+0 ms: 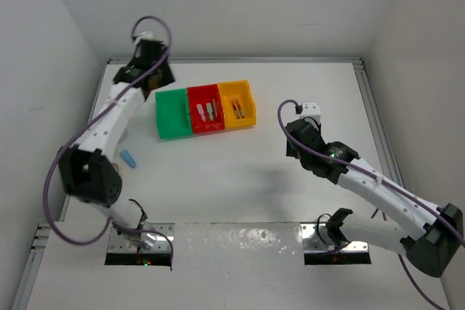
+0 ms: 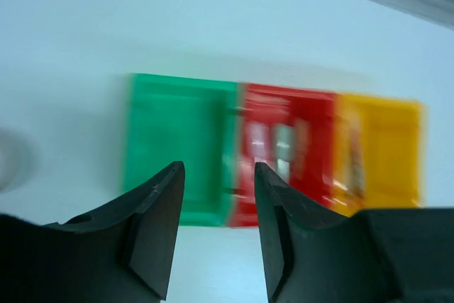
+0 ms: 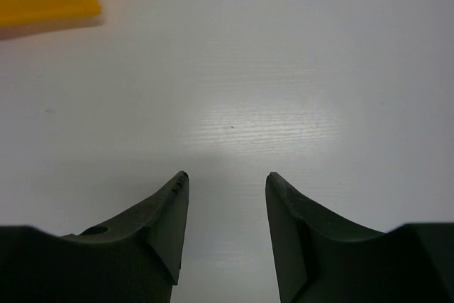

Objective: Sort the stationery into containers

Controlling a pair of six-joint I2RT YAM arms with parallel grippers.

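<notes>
Green (image 1: 172,115), red (image 1: 208,129) and yellow (image 1: 248,92) containers stand side by side at the back. The green one looks empty. Pale narrow items (image 2: 283,145) and a brownish one lie in the red container; slim pens (image 1: 238,109) lie in the yellow one. My left gripper is open over the green and red containers in its wrist view, with nothing between its fingers; it is blurred in the top view. Well right of the containers, my right gripper is open and empty above bare table. A blue item (image 1: 128,159) lies on the left.
The left arm (image 1: 96,143) covers much of the table's left side, hiding most of the tape rolls there. A whitish round thing (image 2: 7,160) shows blurred at the left wrist view's edge. The table's middle and right back are clear.
</notes>
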